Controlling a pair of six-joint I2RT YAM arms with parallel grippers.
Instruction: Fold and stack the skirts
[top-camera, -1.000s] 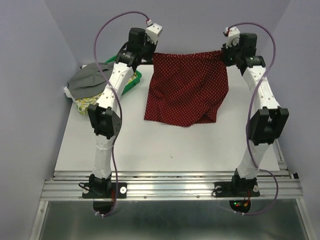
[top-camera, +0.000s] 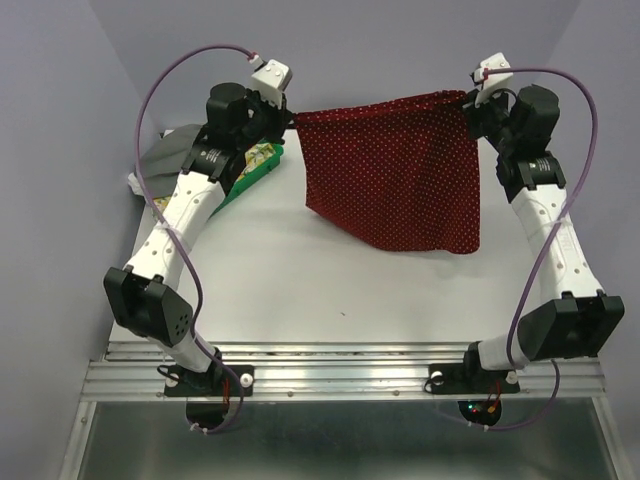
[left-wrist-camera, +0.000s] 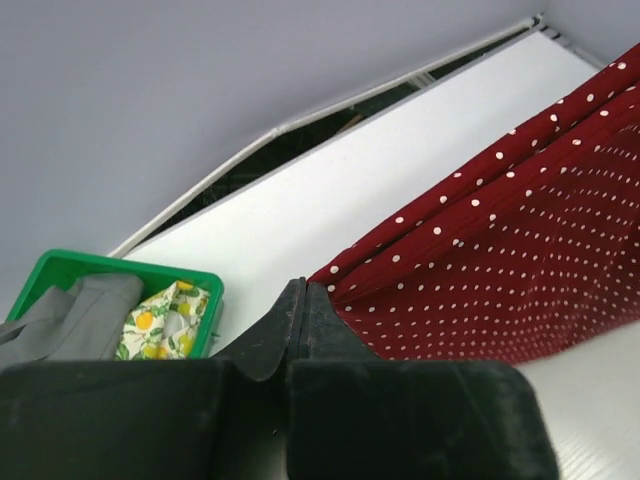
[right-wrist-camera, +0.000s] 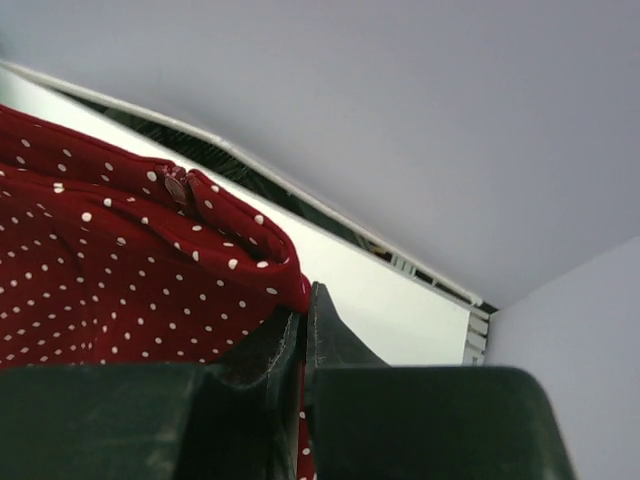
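Note:
A dark red skirt with white dots (top-camera: 395, 170) hangs stretched between my two grippers, its waistband pulled nearly straight and its lower part spread toward the front. At one end of the waistband, my left gripper (top-camera: 292, 120) is shut on the cloth; in the left wrist view the skirt's corner (left-wrist-camera: 345, 280) comes out of its closed fingertips. The other end is pinched by my right gripper (top-camera: 470, 105). Bunched red cloth (right-wrist-camera: 265, 265) enters its fingers in the right wrist view. Part of the skirt's far side is hidden behind the front layer.
On the left of the white table (top-camera: 260, 290) stands a green basket (top-camera: 262, 172) holding grey cloth (top-camera: 175, 160) and a yellow-and-white patterned cloth (left-wrist-camera: 165, 320). The table's front half is clear. Grey walls rise behind and at both sides.
Both grippers have moved up and toward the front, lifting the skirt.

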